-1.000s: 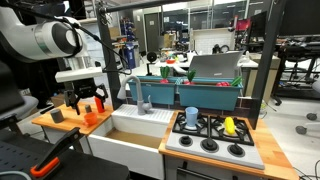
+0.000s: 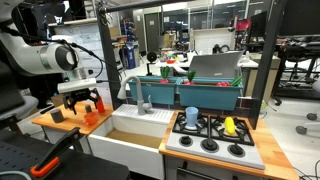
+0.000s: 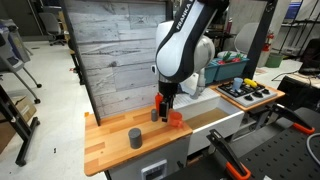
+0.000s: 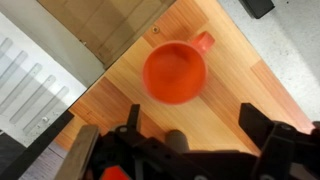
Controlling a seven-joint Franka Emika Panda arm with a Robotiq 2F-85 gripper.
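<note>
An orange-red mug (image 4: 174, 73) stands on the wooden counter, its hollow inside visible and its handle (image 4: 204, 42) toward the upper right in the wrist view. My gripper is open, with nothing held between its widely spread dark fingers. The mug lies ahead of the fingertips in that view, apart from them. In exterior view 1 the gripper (image 2: 72, 105) hangs over the counter, left of the mug (image 2: 91, 118). Exterior view 2 puts the gripper (image 3: 161, 107) just left of the mug (image 3: 176, 118).
A red bottle (image 2: 100, 104) stands close behind the mug. Grey cups (image 3: 135, 138) occupy the same counter end. To the right lie the sink (image 2: 135, 142) and a stove with a blue cup (image 2: 191, 116) and a yellow object (image 2: 230, 126).
The arm has shifted downward in exterior view 1. The mug and other objects appear unmoved.
</note>
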